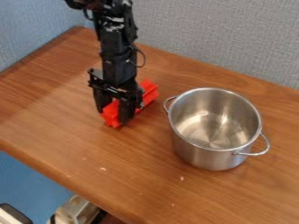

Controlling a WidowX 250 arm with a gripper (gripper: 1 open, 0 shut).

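Note:
My black gripper point(117, 101) reaches down from the top left, its fingers low over the table and shut on a bright red object point(146, 90) lying on the wood. The object shows on both sides of the fingers; its middle is hidden by them. To the right stands a steel pot point(214, 153) with two side handles, upright and empty, apart from the gripper.
The wooden table point(105, 175) is clear in front and on the left. A textured grey wall point(222, 35) runs along the back. Blue floor and some hardware show past the table's lower left edge.

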